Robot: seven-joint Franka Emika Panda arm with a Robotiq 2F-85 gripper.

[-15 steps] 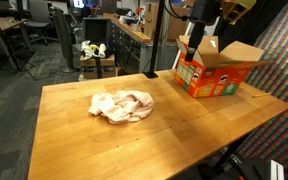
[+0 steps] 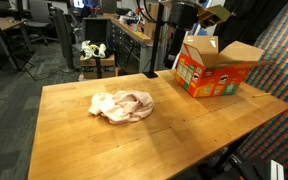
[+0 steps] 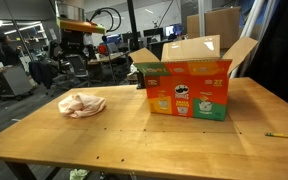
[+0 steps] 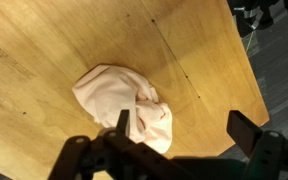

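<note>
A crumpled pale pink cloth point(image 2: 122, 106) lies on the wooden table point(image 2: 74, 140), left of its middle in exterior view 1. Exterior view 2 shows the same cloth point(image 3: 82, 105) as a low heap at the table's left. My gripper point(image 3: 74, 62) hangs well above the tabletop, clear of the cloth. In the wrist view the gripper's fingers point(image 4: 246, 132) are spread wide at the lower edge, so it is open and empty. Below it the cloth point(image 4: 119, 92) shows toward the left finger, its lower end partly hidden by the gripper.
An orange-and-green cardboard box point(image 3: 189, 92) with raised flaps stands on the table, right of the cloth. A thin pencil-like stick point(image 3: 286, 136) lies near the right edge. Bare tabletop surrounds the cloth.
My gripper has shifted left in exterior view 1, away from the box and toward the cloth's side. Cloth and box have stayed in place.
</note>
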